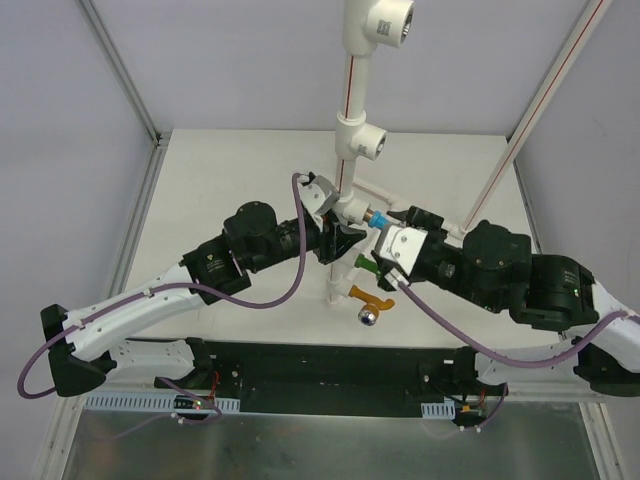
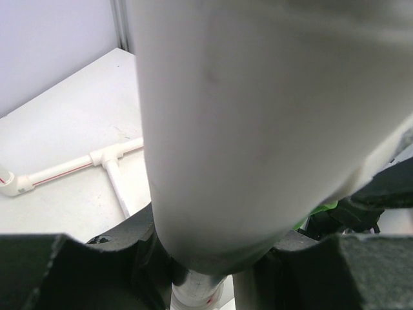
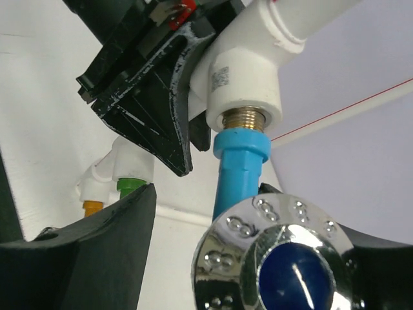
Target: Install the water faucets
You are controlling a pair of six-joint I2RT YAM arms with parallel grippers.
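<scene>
The blue faucet (image 3: 239, 171) stands at the mouth of a white pipe fitting (image 3: 245, 87), some brass thread showing between its collar and the fitting. Around that pipe, my left gripper (image 1: 335, 238) is shut, its dark fingers (image 3: 151, 113) on the white plastic; from the left wrist the white pipe (image 2: 258, 129) fills the space between them. My right gripper (image 1: 395, 245) is partly open around the blue faucet. In the right wrist view its left finger (image 3: 110, 248) stands clear of the chrome handle (image 3: 271, 258), which hides most of the other finger.
Below on the same pipe sit a green faucet (image 1: 366, 263), close to the right gripper, and an orange faucet (image 1: 372, 298). Bare fittings (image 1: 370, 140) are higher up the pipe. The white board (image 1: 235, 190) is clear at left.
</scene>
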